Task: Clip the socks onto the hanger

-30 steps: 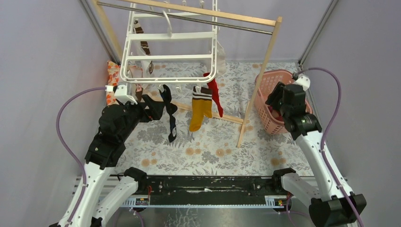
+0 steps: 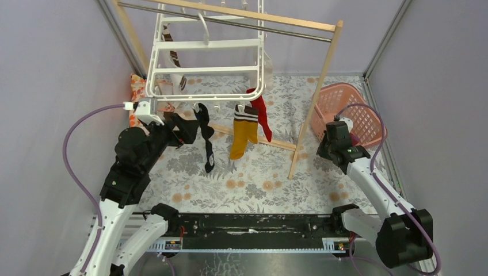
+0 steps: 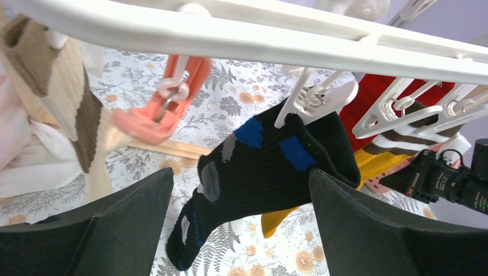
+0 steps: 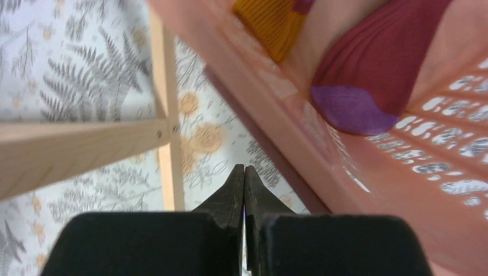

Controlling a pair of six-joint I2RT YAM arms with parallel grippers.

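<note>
Socks hang from the white hanger (image 2: pixel 205 69): a black one (image 2: pixel 204 132), a yellow striped one (image 2: pixel 244 132), a red one (image 2: pixel 260 112), and pale striped ones farther back. In the left wrist view my open left gripper is just below the rail, facing the black sock (image 3: pixel 247 172) and empty clips beside a pink clip (image 3: pixel 161 103). My right gripper is shut, nothing visible between its fingers, beside the pink basket (image 2: pixel 345 109), which holds a red-purple sock (image 4: pixel 368 80) and a yellow one (image 4: pixel 267 23).
The wooden stand (image 2: pixel 316 92) stands left of the basket, its foot bars lying on the floral floor. Walls close both sides. The floor front centre (image 2: pixel 259 190) is clear.
The right arm has come down and left, to the front-left edge of the basket. My left gripper moved slightly left.
</note>
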